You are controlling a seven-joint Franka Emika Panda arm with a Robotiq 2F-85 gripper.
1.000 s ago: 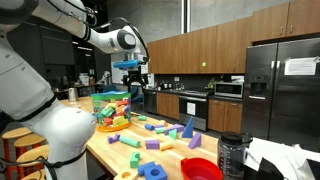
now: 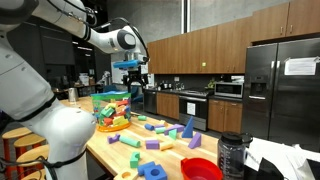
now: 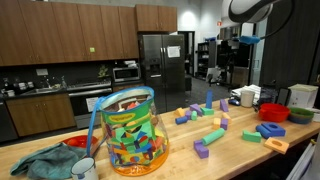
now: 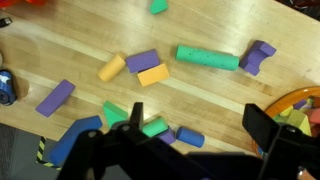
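High over the table hangs my gripper, its two black fingers wide apart and nothing between them in the wrist view. Loose foam blocks lie well below it: a long green block (image 4: 207, 57), a purple arch-shaped block (image 4: 258, 57), an orange block (image 4: 153, 75), a purple block (image 4: 142, 61) touching or close to it, a yellow-orange cylinder (image 4: 112, 68), and a blue block (image 4: 76, 138). A small blue piece (image 4: 190, 137) shows between the fingers, but down on the table. In exterior view 2 a colourful block container (image 3: 137, 130) stands at the near left.
A red bowl (image 2: 199, 169) and a black canister (image 2: 231, 152) stand at one table end. A grey-green cloth (image 3: 48, 160), a white mug (image 3: 83, 169) and another red bowl (image 3: 62, 154) lie beyond the container. Bare wood shows between the blocks.
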